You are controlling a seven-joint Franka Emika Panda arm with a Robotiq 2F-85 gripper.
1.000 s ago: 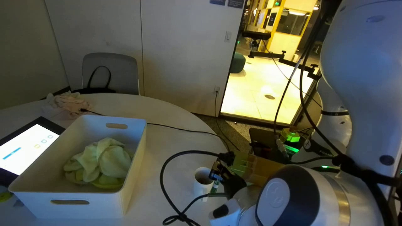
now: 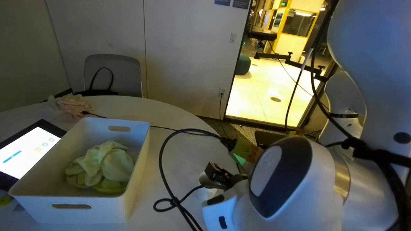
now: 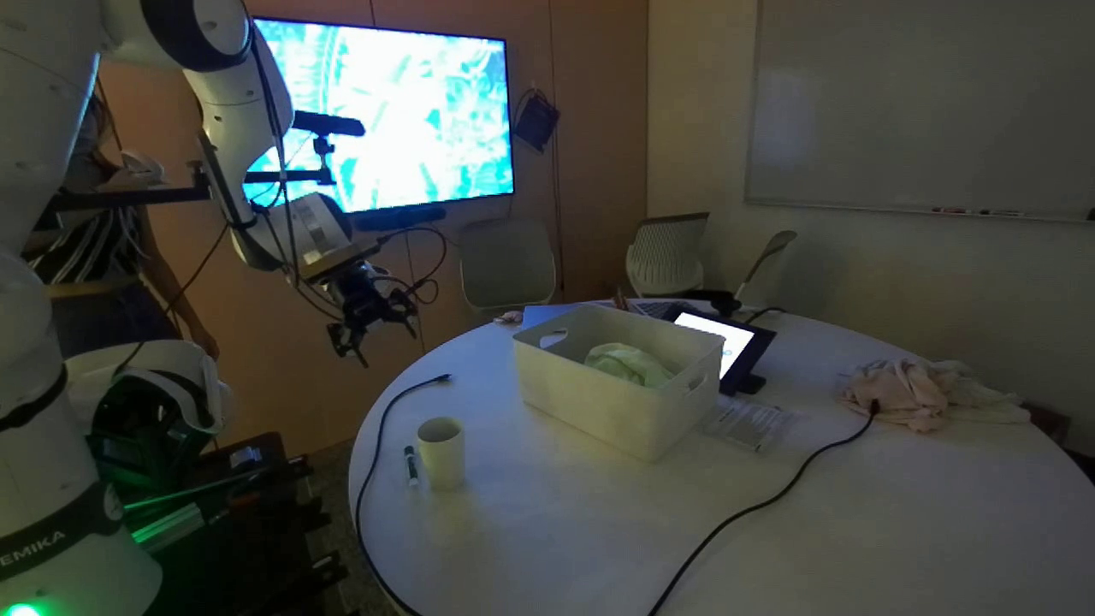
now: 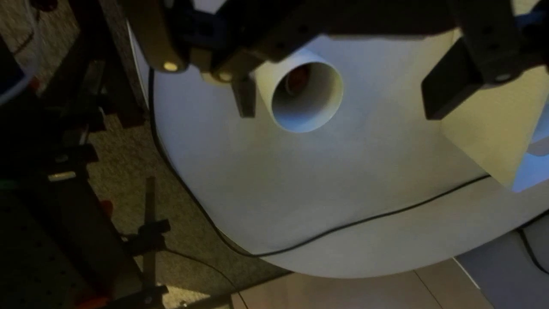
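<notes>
A white mug (image 3: 441, 455) stands upright on the round table, with a dark marker (image 3: 411, 467) lying beside it. High above the table edge, my gripper (image 3: 381, 334) is open and holds nothing. Looking down in the wrist view, the mug (image 4: 263, 85) appears between the spread fingers, closer to the left one (image 4: 245, 98), and well below them. Something reddish shows inside it. In exterior view 1 the arm hides most of the mug. A white bin (image 2: 83, 209) holds a crumpled pale green cloth (image 2: 104, 163).
Beyond the bin is a tablet with a lit screen (image 3: 715, 337). Pinkish cloth (image 3: 898, 392) lies on the table's far side. One black cable (image 3: 765, 503) crosses the tabletop and runs along the edge near the mug. The front of the table (image 3: 575, 544) is clear.
In exterior view 1 the arm's wrist and gripper have shifted left and upward. They now cover most of the mug and the marker, which showed more clearly before.
</notes>
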